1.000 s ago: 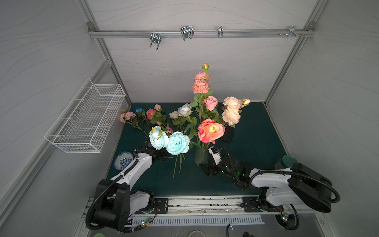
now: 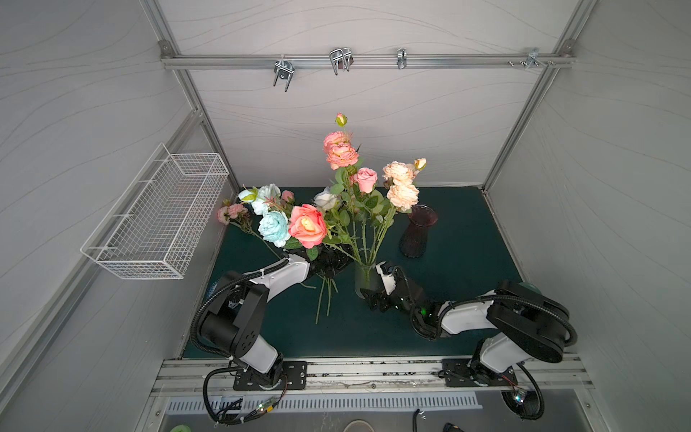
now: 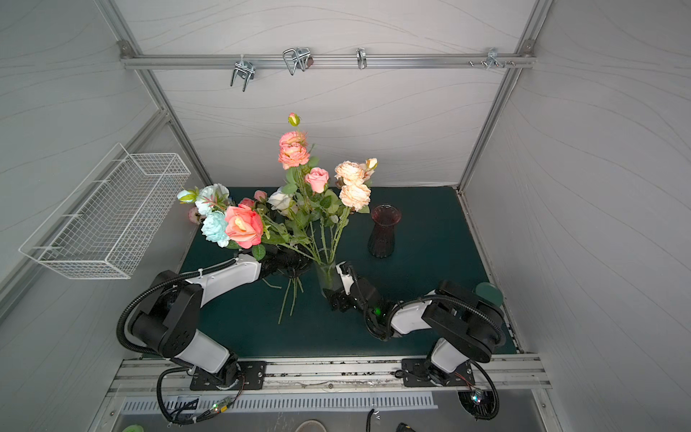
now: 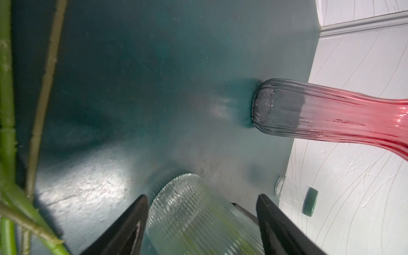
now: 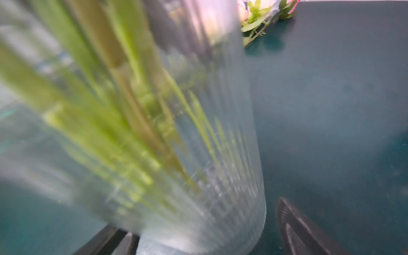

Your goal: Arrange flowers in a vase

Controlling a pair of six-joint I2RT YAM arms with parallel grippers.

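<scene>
The clear ribbed vase [image 2: 365, 280] stands at mid-table holding several stems. Its bouquet leans left: a coral rose [image 2: 308, 226] and pale blue blooms [image 2: 274, 227] hang over my left arm, while peach roses [image 2: 401, 188] spread right. My left gripper is open beside the vase, whose ribbed wall [image 4: 191, 216] appears between and beyond its fingers. Low at the vase, my right gripper has its fingers apart on either side of the glass; whether they touch it cannot be told. Loose green stems [image 4: 6, 119] lie left of the left gripper.
A red-tinted empty vase [image 2: 416, 232] stands behind and right. Pink flowers [image 2: 231, 211] lie at the far left near a white wire basket [image 2: 162, 223] on the wall. A green-lidded jar [image 4: 310, 201] stands at the right edge. Right back of the table is otherwise clear.
My left arm has reached forward and right under the blooms. The bouquet has swung left, the coral and blue blooms most. My right arm has shifted slightly left.
</scene>
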